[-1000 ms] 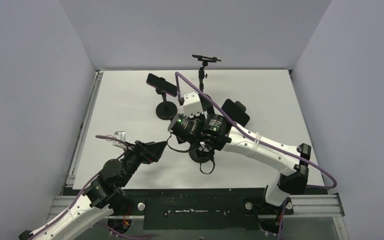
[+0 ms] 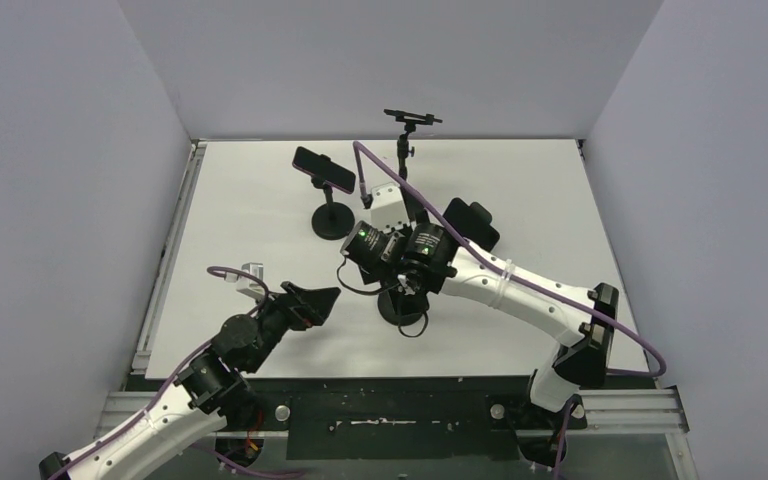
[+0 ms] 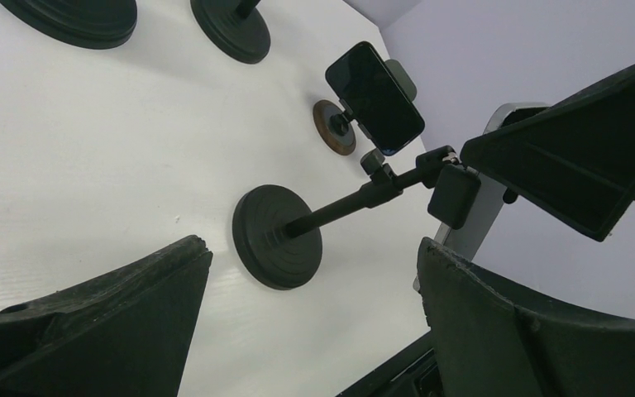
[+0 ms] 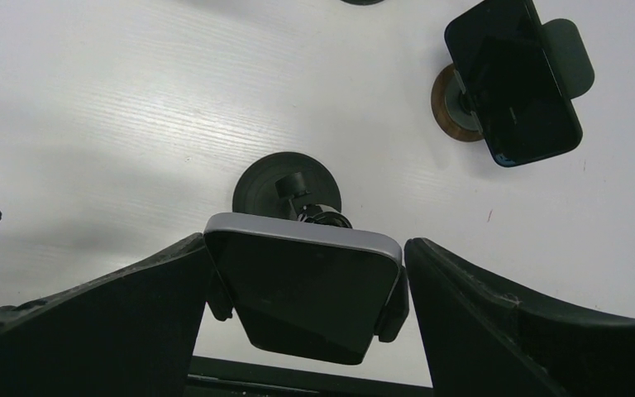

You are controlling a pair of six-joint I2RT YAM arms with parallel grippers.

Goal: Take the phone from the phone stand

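A silver-edged phone (image 4: 302, 294) sits in the holder of a tall black stand with a round base (image 3: 269, 248). My right gripper is around it, a finger at each side near the top edge; whether they press on it I cannot tell. From above, the right arm hides most of this phone. My left gripper stands open to the lower left of that stand in the top view, nothing between its fingers.
Another phone (image 4: 513, 83) rests on a wooden-based stand at the right. A tilted phone (image 2: 322, 168) on a stand and a tall stand (image 2: 410, 118) are toward the back. The table's left side is mostly clear.
Over the last second both arms have shifted slightly in the top view, the left one a little to the right. The stands have not moved.
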